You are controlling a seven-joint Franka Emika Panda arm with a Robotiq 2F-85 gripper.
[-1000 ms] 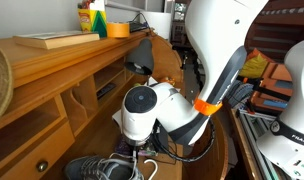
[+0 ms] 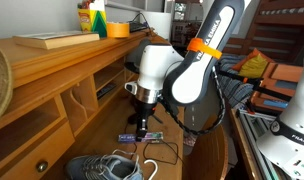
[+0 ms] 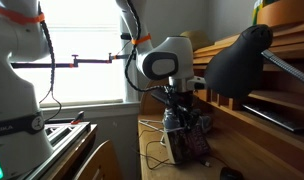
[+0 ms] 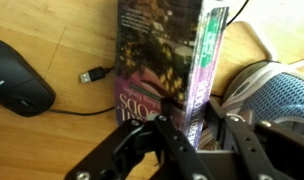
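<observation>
A book (image 4: 152, 55) with a dark, picture-printed cover and a pink-purple spine (image 4: 203, 62) fills the middle of the wrist view. My gripper is shut on its near end. Exterior view 1 shows the gripper (image 2: 142, 124) pointing down, with the book (image 2: 139, 137) seen almost edge-on below it. From the other side, in exterior view 2, the book (image 3: 193, 142) hangs tilted under the hand. Whether its lower edge touches the desk cannot be told. The fingertips are partly hidden by dark surroundings.
A grey shoe (image 2: 100, 167) lies close by on the wooden desk. On the book's other side are a black mouse (image 4: 18, 82) and a USB plug (image 4: 93, 74) with its cable. Wooden drawers and cubbies (image 2: 84, 92) line the back; a dark lamp shade (image 3: 239, 62) overhangs the desk.
The hand has risen from low over the desk and shifted slightly right in exterior view 1. The book's strip shows more clearly beneath it now. The shoe stays where it was.
</observation>
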